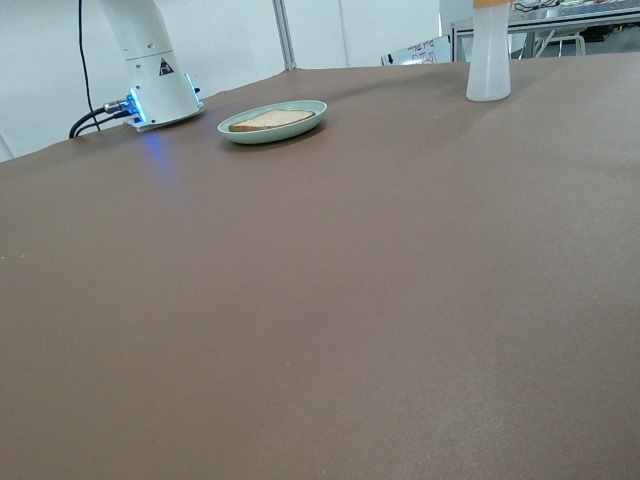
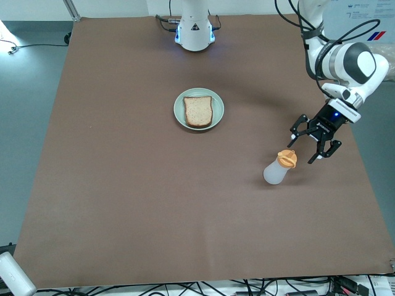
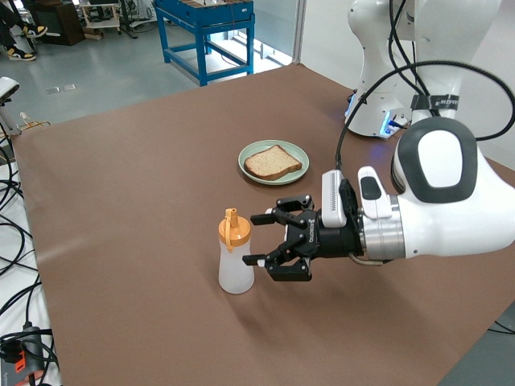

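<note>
A bottle with a translucent body and orange spouted lid point(image 2: 278, 168) stands upright on the brown table, also seen in the top view point(image 1: 488, 55) and right view point(image 3: 236, 261). My black gripper point(image 2: 300, 150) hangs just above and beside it, fingers spread wide, with nothing between them; in the right view point(image 3: 251, 240) the fingertips point toward the lid. A slice of bread point(image 2: 198, 111) lies on a pale green plate point(image 2: 179, 120) toward the back of the table.
My white arm base point(image 2: 194, 34) stands at the back edge. Cables and equipment line the near edge. The middle and left of the table point(image 2: 117, 172) are clear.
</note>
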